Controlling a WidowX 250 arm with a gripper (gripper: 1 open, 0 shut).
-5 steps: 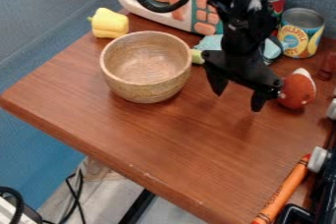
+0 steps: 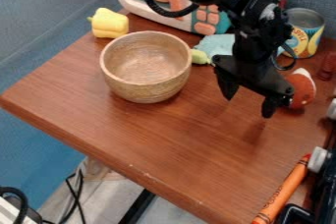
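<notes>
My black gripper hangs over the middle right of the table, fingers pointing down and apart, with nothing visible between them. Just right of it, partly behind its right finger, lies a red-brown ball-like object with a white patch. A light wooden bowl sits left of the gripper. A pale green item lies behind the gripper, beside a light blue cloth.
A yellow pepper is at the back left. Cans stand at the back right. An orange crayon and black items line the right edge. The table's front middle is clear.
The gripper has shifted slightly to the right, toward the red-brown object. The other things look unchanged.
</notes>
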